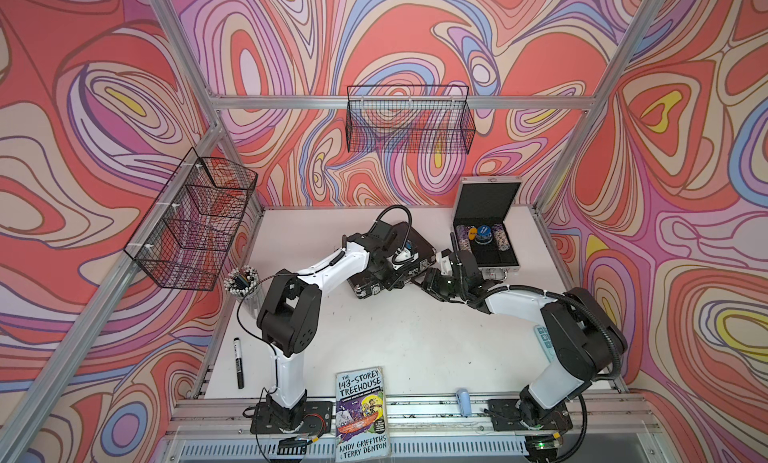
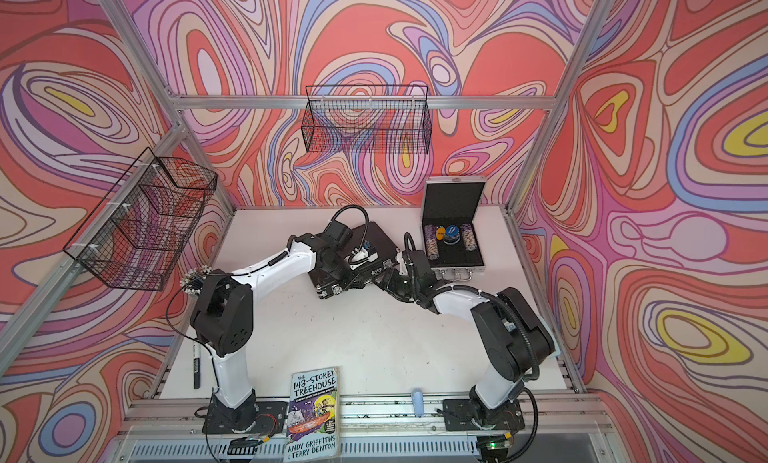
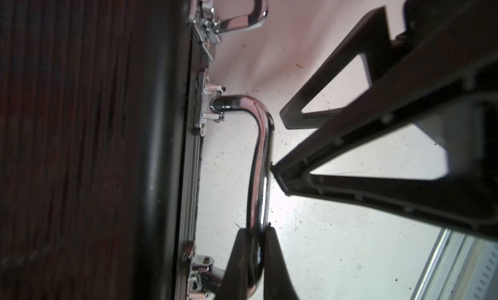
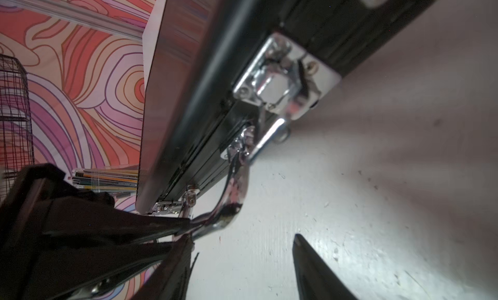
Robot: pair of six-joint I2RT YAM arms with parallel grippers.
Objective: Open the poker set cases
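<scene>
A black poker case (image 1: 421,237) lies closed and angled at the table's middle. Its curved chrome handle (image 3: 263,160) runs between my left gripper's (image 3: 255,237) fingertips, which are shut on it. Close to that case's front right, my right gripper stands open with nothing between its fingers. A chrome latch (image 4: 285,82) on the case front is ahead of it, its metal loop sticking outward. In the left wrist view the right gripper's dark fingers (image 3: 306,183) are beside the handle. The second case (image 2: 454,184) stands open at the back right, chips inside.
A book (image 1: 360,415) lies at the front edge, and a marker (image 1: 238,363) at the left. A pen holder (image 1: 244,283) stands behind the left arm; a blue calculator (image 1: 544,341) is partly hidden at the right. At the front middle of the table is a small light-blue object.
</scene>
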